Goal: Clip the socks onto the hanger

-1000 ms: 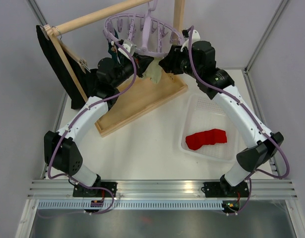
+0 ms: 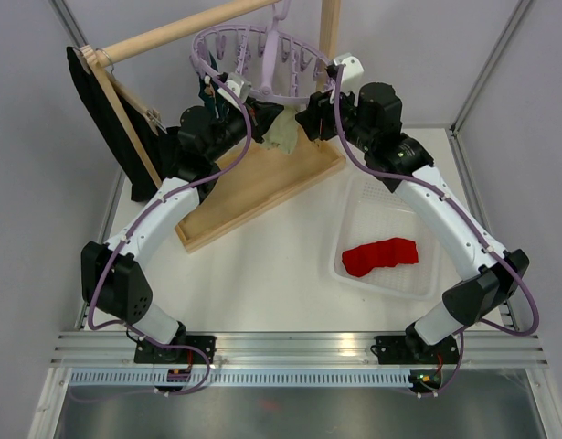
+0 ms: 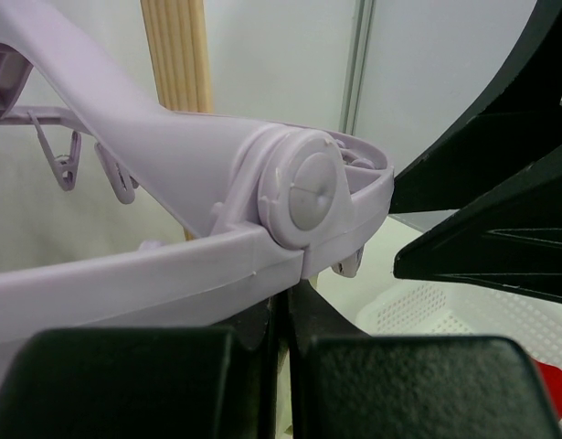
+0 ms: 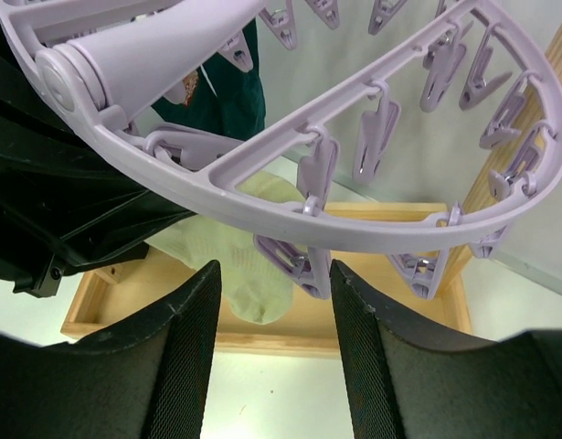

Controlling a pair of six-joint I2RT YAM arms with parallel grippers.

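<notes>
The lilac round hanger (image 2: 294, 98) hangs at the top, with several clips around its ring. My left gripper (image 2: 273, 119) is shut on a pale yellow-green sock (image 2: 283, 133), which drapes below the ring's near side. In the right wrist view that sock (image 4: 258, 283) hangs behind a clip (image 4: 308, 270), apparently not in its fingers. My right gripper stands open, its fingers on either side of this clip. A dark teal sock (image 4: 230, 96) hangs by the ring's left part. Red socks (image 2: 381, 256) lie in the white bin (image 2: 343, 229).
A wooden stand (image 2: 175, 27) carries the hanger; its base board (image 2: 253, 197) lies beneath. Black cloth (image 2: 111, 119) drapes over the left side of the stand. Both grippers are close together at the ring. The front middle of the table is clear.
My right gripper and forearm have shifted and turned slightly by the ring. The left arm, its sock and the hanger look unmoved.
</notes>
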